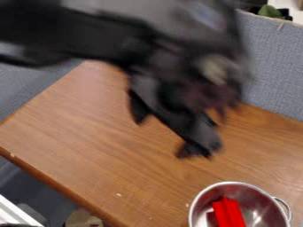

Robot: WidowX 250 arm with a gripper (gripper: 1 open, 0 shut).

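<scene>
My black gripper [172, 133] is blurred in motion over the upper middle of the wooden table, its fingers apart with nothing visible between them. At the lower right a steel pot [247, 193] holds a red object [228, 211]. The gripper is above and to the left of the pot, apart from it.
The wooden table [83, 151] is bare on its left and middle. Grey padded walls [272, 71] border it at the back, and a dark gap runs along the near left edge.
</scene>
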